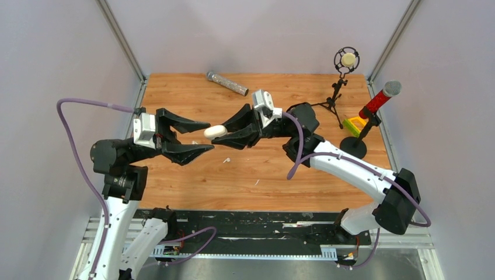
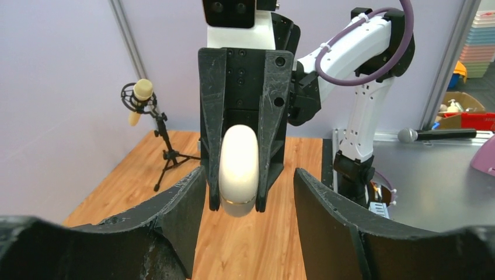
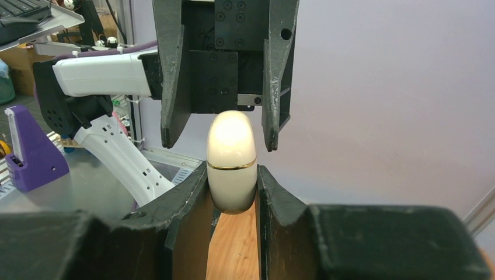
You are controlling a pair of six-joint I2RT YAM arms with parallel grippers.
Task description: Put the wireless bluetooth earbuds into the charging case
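The white charging case (image 1: 215, 132) is held in the air with its lid closed, a gold line marking the seam in the right wrist view. My right gripper (image 1: 223, 135) is shut on it, one finger along each side. Opposite, my left gripper stands open, its fingertips spread wide around the case's end with gaps on both sides. Whatever is inside the case is hidden. A small white piece, perhaps an earbud (image 1: 227, 160), lies on the wooden table below; another pale bit (image 1: 195, 142) shows partly behind the left fingers.
A glittery tube (image 1: 227, 83) lies at the back of the table (image 1: 274, 186). At the right stand a tripod microphone (image 1: 348, 60), a red microphone (image 1: 380, 100) on a stand and a yellow-green block (image 1: 354, 125). The table's front middle is mostly clear.
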